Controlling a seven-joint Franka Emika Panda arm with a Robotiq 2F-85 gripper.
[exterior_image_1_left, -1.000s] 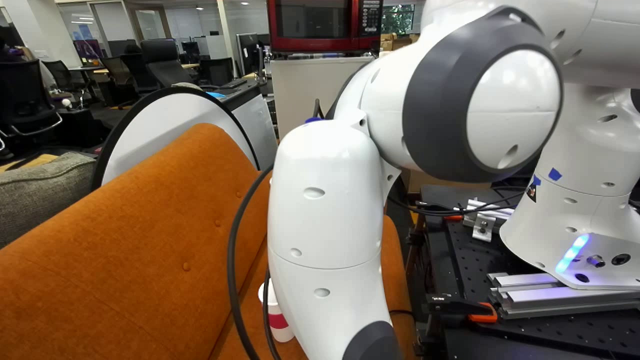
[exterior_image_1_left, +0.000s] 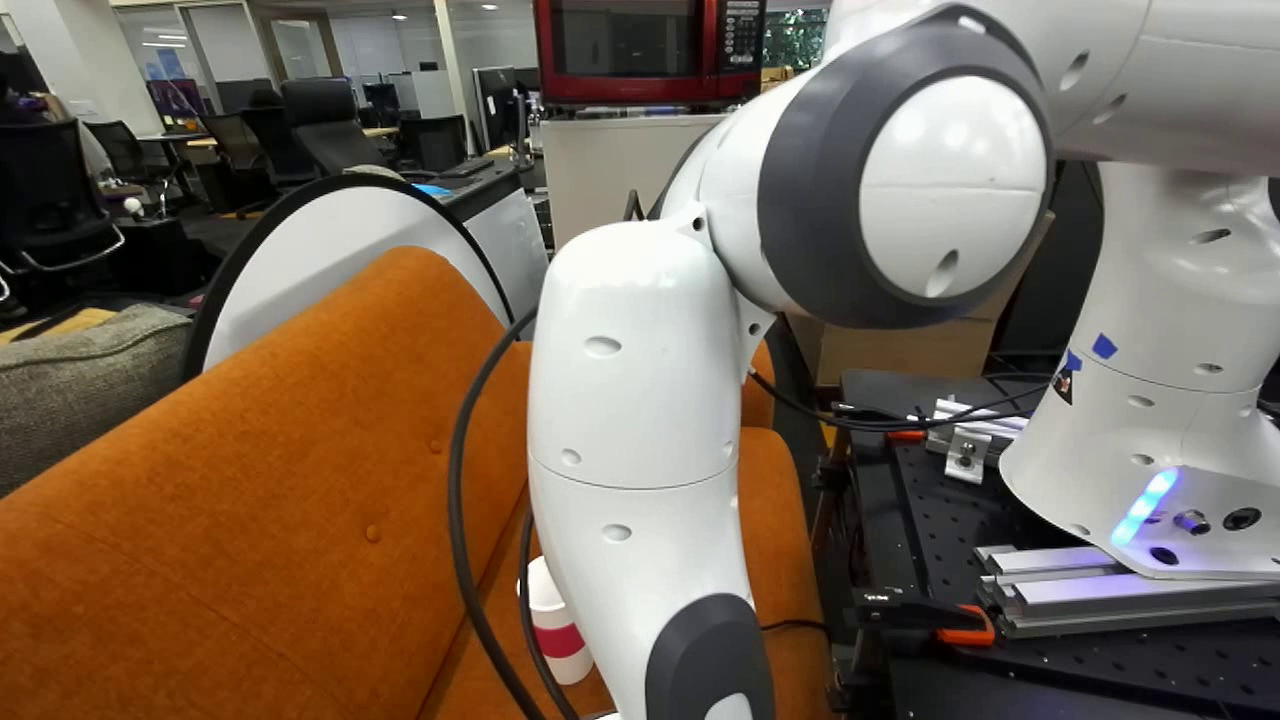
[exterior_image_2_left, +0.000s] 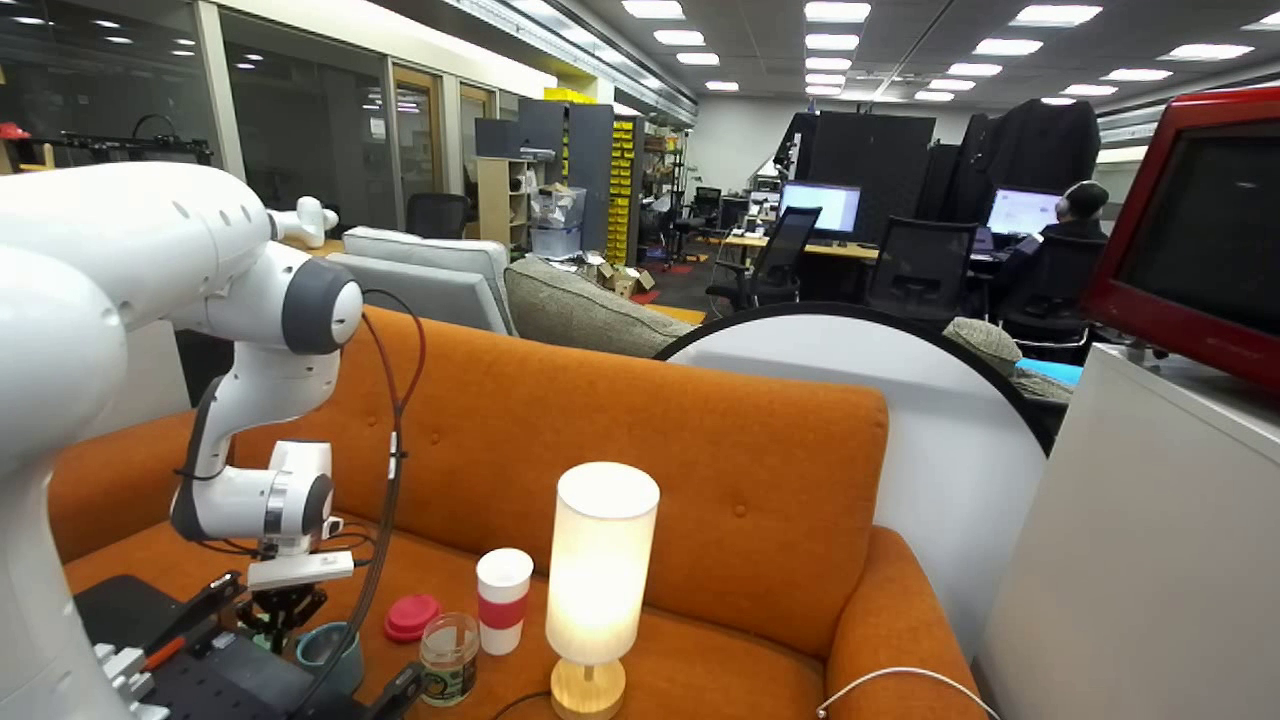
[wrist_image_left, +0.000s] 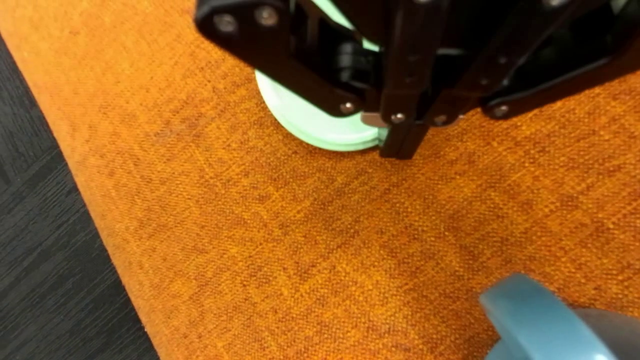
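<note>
My gripper points down over the sofa seat, its two black fingers pressed together with nothing showing between them. Partly hidden behind it lies a round mint-green disc (wrist_image_left: 318, 129), like a lid, on the orange fabric; the fingers overlap its edge in the wrist view, and I cannot tell whether they touch it. A blue mug (wrist_image_left: 534, 318) shows only its handle and part of its rim at the lower right. In exterior view 2 my gripper (exterior_image_2_left: 278, 630) is low, just left of the mug (exterior_image_2_left: 331, 655). Exterior view 1 does not show the gripper.
On the seat are a red lid (exterior_image_2_left: 411, 617), a glass jar (exterior_image_2_left: 449, 660), a white cup with a red band (exterior_image_2_left: 503, 600) and a lit lamp (exterior_image_2_left: 600, 564). The sofa backrest (exterior_image_2_left: 720, 480) rises behind. Bare fabric lies between disc and mug.
In exterior view 1 the arm's upper joint and forearm have shifted left and somewhat upward in the picture. The white cup and the sofa stay where they were.
</note>
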